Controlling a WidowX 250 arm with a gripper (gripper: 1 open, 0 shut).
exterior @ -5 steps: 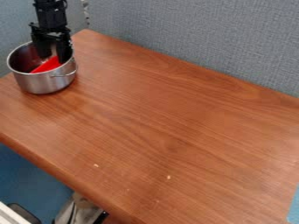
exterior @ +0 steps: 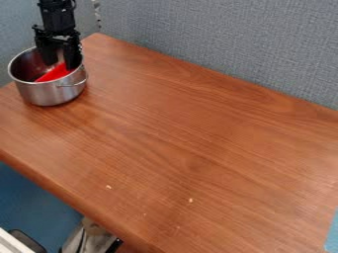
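A steel pot (exterior: 47, 91) stands at the far left end of the wooden table, with a red object (exterior: 53, 73) inside it. My black gripper (exterior: 57, 61) reaches down from the top into the back of the pot, over the red object. Its fingertips are dark and partly hidden, so I cannot tell whether they are open or shut, or whether they touch the red object.
The wooden table (exterior: 199, 148) is clear to the right of the pot. A grey textured wall (exterior: 238, 49) runs along the back. Below the near left edge lie blue floor and some unclear items at bottom left.
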